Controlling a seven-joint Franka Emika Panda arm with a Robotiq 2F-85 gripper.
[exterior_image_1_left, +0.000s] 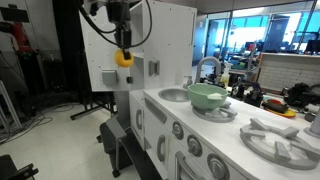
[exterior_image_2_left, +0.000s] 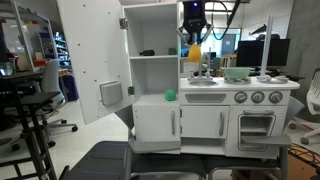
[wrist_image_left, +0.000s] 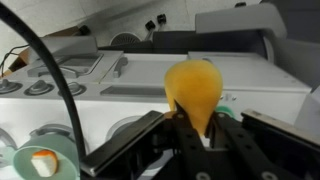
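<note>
An orange-yellow object (wrist_image_left: 195, 92), rounded in shape, is gripped by my gripper, which is shut on it. In exterior view 1 the orange object (exterior_image_1_left: 124, 58) hangs high in the air, in front of the open white cabinet and left of the sink. Exterior view 2 has the object (exterior_image_2_left: 194, 53) above the counter by the sink. A green pot (exterior_image_1_left: 207, 96) stands on the counter by a burner. In the wrist view the pot (wrist_image_left: 28, 160) lies at lower left, with an orange and white piece (wrist_image_left: 44, 162) inside.
The toy kitchen's sink (exterior_image_1_left: 175, 95) and stove burner (exterior_image_1_left: 280, 142) take up the white counter. A cabinet door (exterior_image_2_left: 92, 60) stands wide open. A green item (exterior_image_2_left: 170, 96) rests in the cabinet. Grey bases (exterior_image_2_left: 100, 160) cover the floor in front.
</note>
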